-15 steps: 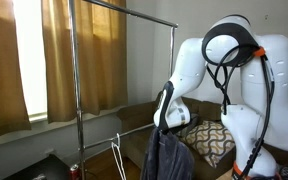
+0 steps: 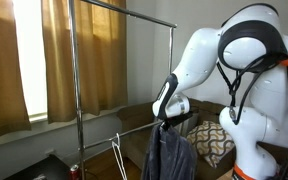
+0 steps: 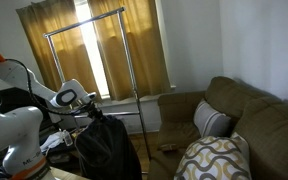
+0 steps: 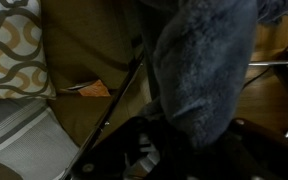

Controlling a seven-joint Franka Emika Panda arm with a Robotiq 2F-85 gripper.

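A dark grey cloth (image 2: 169,157), perhaps a garment, hangs in loose folds from my gripper (image 2: 166,122). The gripper is shut on its upper edge, and the fingertips are mostly hidden by fabric. From the other side, the cloth (image 3: 111,150) hangs in front of the metal clothes rack's lower part. In the wrist view the bunched cloth (image 4: 199,70) fills the middle and covers much of the fingers.
The metal rack (image 2: 77,75) stands left of the arm, with a lower crossbar behind the cloth. A white hanger (image 2: 118,157) hangs low beside it. A brown sofa (image 3: 189,105) with a patterned pillow (image 3: 214,158) stands to the side.
The arm has shifted slightly since about a second ago, its upper links having moved a little. The cloth has risen slightly with the gripper and is still held.
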